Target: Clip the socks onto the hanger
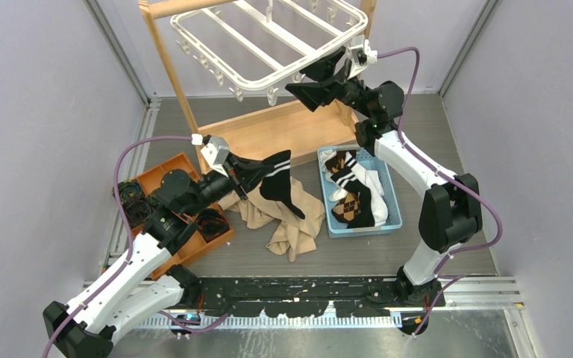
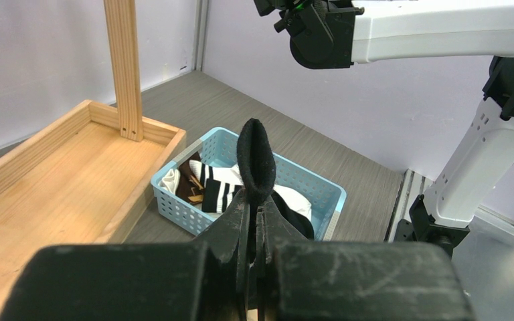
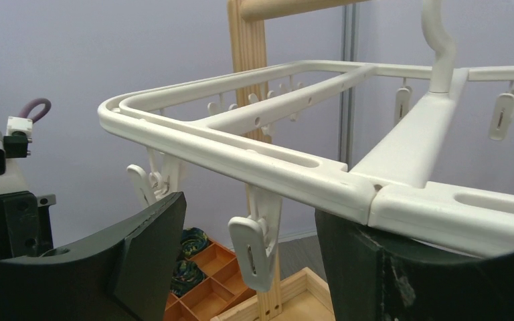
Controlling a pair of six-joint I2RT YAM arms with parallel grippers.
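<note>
A black sock [image 1: 276, 183] with white stripes hangs from my left gripper [image 1: 267, 171], which is shut on it. In the left wrist view, a fold of the black sock [image 2: 255, 160] sticks up between the closed fingertips. The white hanger [image 1: 250, 82] is at the top of the top view, with clips along its rim. My right gripper is part open at the hanger's front edge. Between its spread fingers, in the right wrist view, a white clip [image 3: 251, 251] dangles, with gaps showing on both sides.
A blue basket [image 1: 397, 201] holds several socks. A beige cloth [image 1: 298, 216] lies on the floor beneath the held sock. The wooden stand [image 1: 171, 63] rises beside the hanger, above its wooden base tray [image 1: 268, 133]. An orange-brown divided box [image 1: 168, 171] sits behind the left arm.
</note>
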